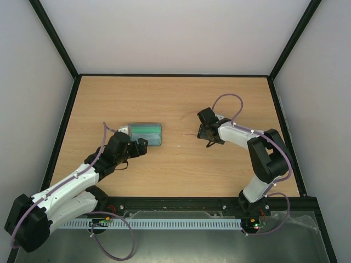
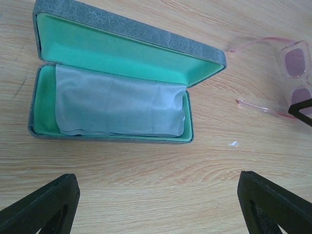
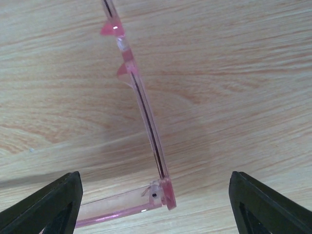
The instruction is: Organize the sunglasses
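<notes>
Pink clear-framed sunglasses with purple lenses (image 2: 295, 62) lie on the table with their temples unfolded, pointing toward the case. My right gripper stands open over them; the frame's edge and a hinge corner (image 3: 165, 190) show between its fingers, not gripped. In the top view that arm hides most of the sunglasses. The blue-grey case (image 2: 112, 139) is open, green inside, with a folded grey-blue cloth (image 2: 119, 105) in it. Beside the case, my left gripper is open, with only bare table between its fingers.
The wooden table (image 1: 170, 175) is clear in front and at the back. A small shiny scrap (image 2: 233, 144) lies between the case and the sunglasses. Dark frame bars border the table on all sides.
</notes>
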